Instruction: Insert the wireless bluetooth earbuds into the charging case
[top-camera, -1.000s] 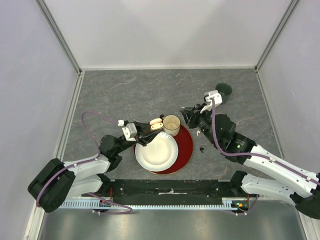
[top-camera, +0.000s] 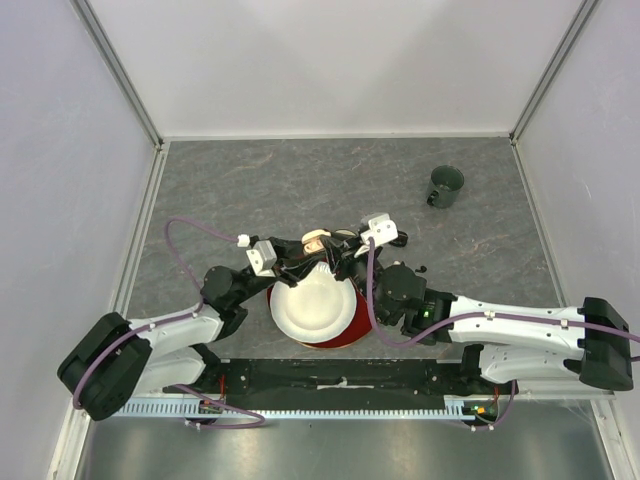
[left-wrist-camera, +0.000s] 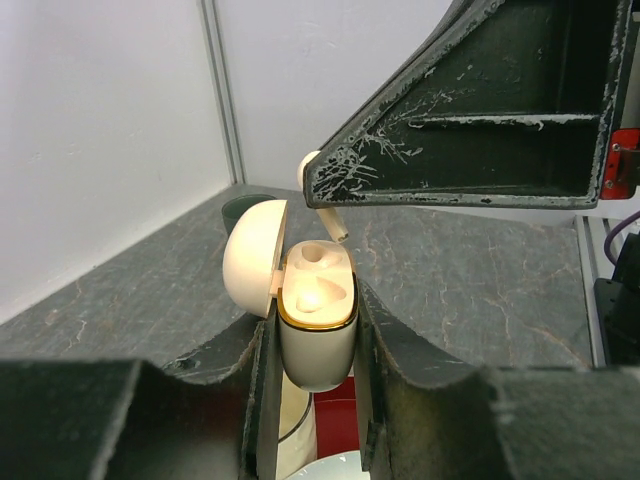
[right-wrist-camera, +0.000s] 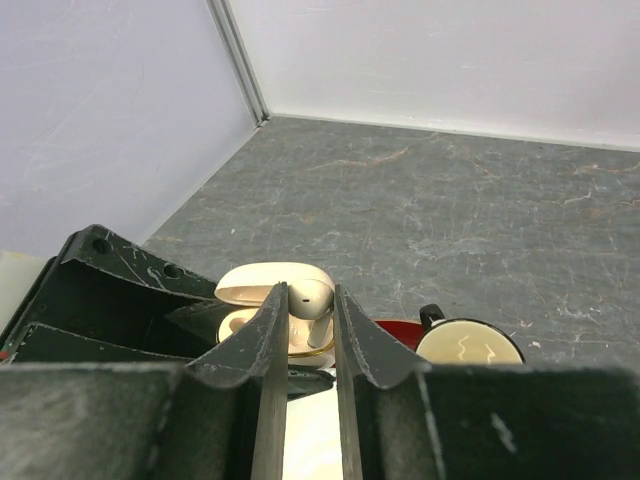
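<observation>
In the left wrist view the cream charging case (left-wrist-camera: 318, 345) stands with its lid (left-wrist-camera: 254, 257) swung up, and both earbud wells (left-wrist-camera: 314, 290) show empty. My left gripper is shut on the case's body. A cream earbud (left-wrist-camera: 330, 222) with its stem pointing down shows at the tip of my right gripper, above and just behind the wells. Seen from the right wrist, the earbud (right-wrist-camera: 311, 298) is pinched in my right gripper, which is shut on it. From that side the earbud overlaps the open case; a gap shows in the left wrist view.
Below the grippers lie a white plate (top-camera: 312, 305) and a red plate (top-camera: 352, 330). A cream mug (right-wrist-camera: 468, 342) stands close by, largely covered by the right arm from above. A dark green mug (top-camera: 445, 186) sits at the back right. The table's back left is clear.
From the right, my right gripper has come across to the case, over the cream mug. The left gripper, holding the case, has shifted only slightly.
</observation>
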